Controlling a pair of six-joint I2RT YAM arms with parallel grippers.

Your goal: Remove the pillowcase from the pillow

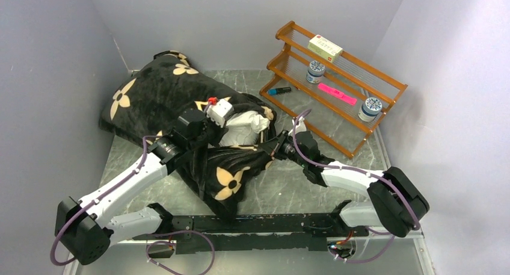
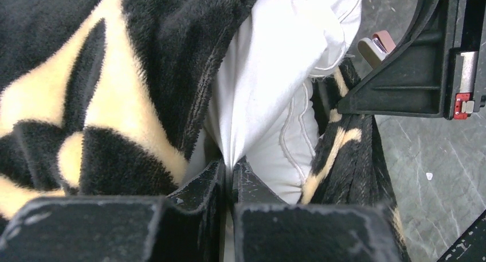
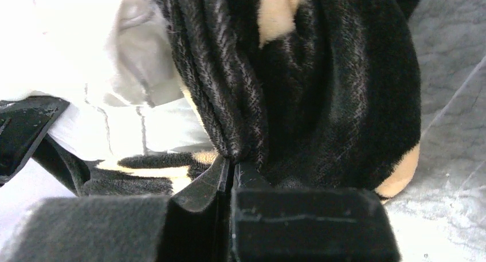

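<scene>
The black pillowcase (image 1: 162, 91) with tan flowers lies across the left and middle of the table, its open end facing right. Inside the opening shows the white pillow (image 1: 242, 132). My left gripper is shut on a bunched fold of the white pillow fabric (image 2: 269, 73), which stretches up from the fingertips. At the opening's near edge, my right gripper is shut on gathered dark cloth of the pillowcase (image 3: 338, 90). The pillow's far part is hidden inside the case.
A wooden rack (image 1: 337, 76) stands at the back right, holding a box (image 1: 325, 48) and jars (image 1: 370, 109). A dark marker (image 1: 279, 91) lies at the bottom of its left end. Bare table shows in front of the rack.
</scene>
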